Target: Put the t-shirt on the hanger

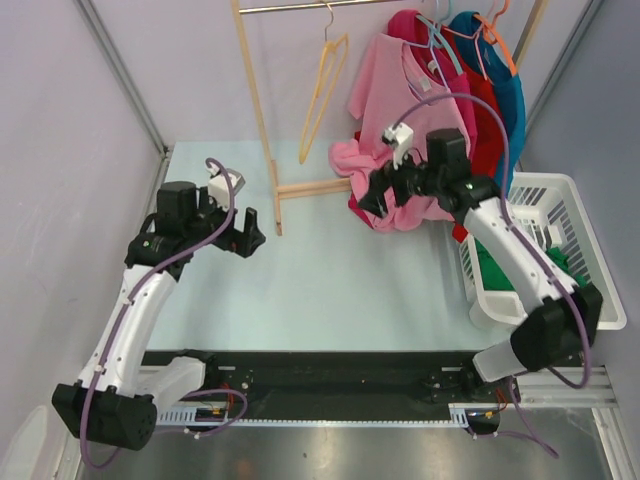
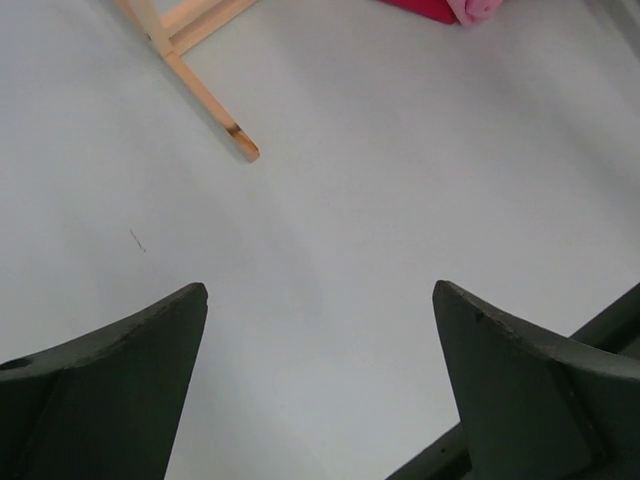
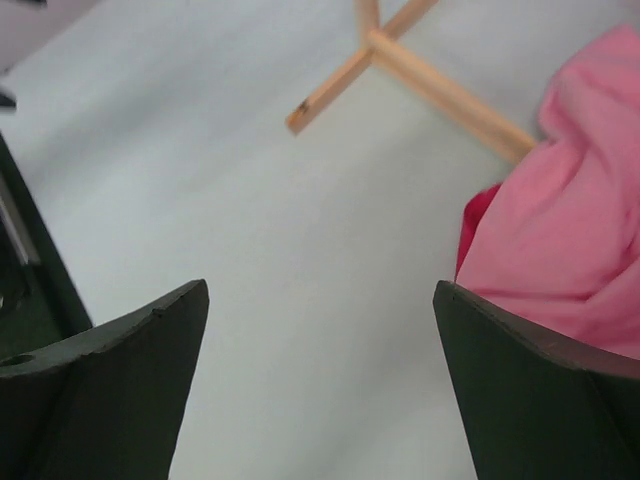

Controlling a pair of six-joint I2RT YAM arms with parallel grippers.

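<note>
Several shirts hang on hangers at the upper right of the top view: a pink shirt (image 1: 368, 95) in front, with red and blue (image 1: 510, 110) ones behind, its lower part resting on the table. An empty yellow hanger (image 1: 320, 100) hangs left of them. My left gripper (image 1: 243, 240) is open over bare table at the left. My right gripper (image 1: 375, 200) is open in front of the pink shirt's lower part, with nothing between its fingers.
The wooden rack's foot (image 1: 310, 190) stands at the back centre. A white basket (image 1: 605, 280) with green cloth (image 1: 490, 270) is at the right. The middle and front of the table (image 1: 330, 290) are clear.
</note>
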